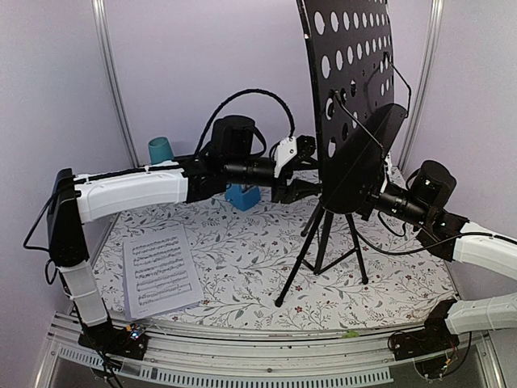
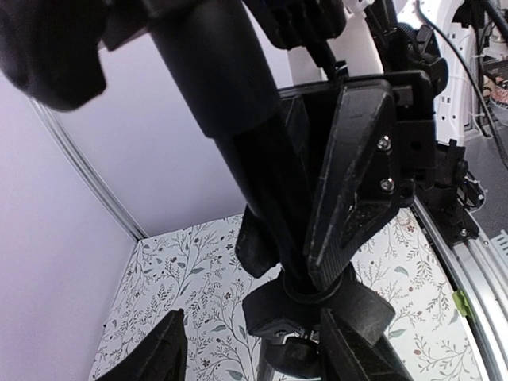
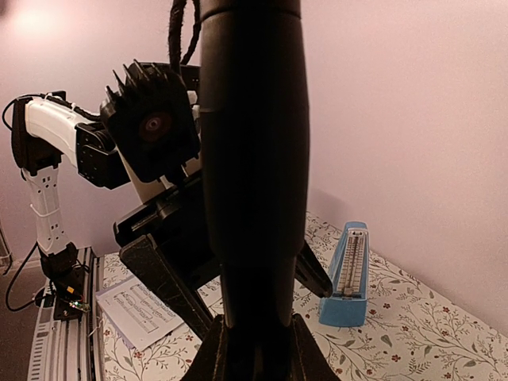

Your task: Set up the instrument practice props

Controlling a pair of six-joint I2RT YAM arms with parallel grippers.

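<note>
A black music stand with a perforated desk (image 1: pixel 349 69) rises at the right of the table on tripod legs (image 1: pixel 325 242). My right gripper is shut on its black pole (image 3: pixel 258 175), one finger on each side. In the left wrist view, the right gripper's fingers (image 2: pixel 353 178) flank the pole above the dark collar (image 2: pixel 313 298). My left gripper (image 1: pixel 304 170) stands just left of the stand, its fingers (image 2: pixel 159 349) apart with nothing visible between them. The desk's lower part hides the right gripper's fingertips in the top view.
Sheet music (image 1: pixel 161 271) lies flat at the front left. Behind the left arm are a blue metronome (image 3: pixel 344 278) and a teal cup (image 1: pixel 160 152). Patterned table surface is free between the sheet and the tripod.
</note>
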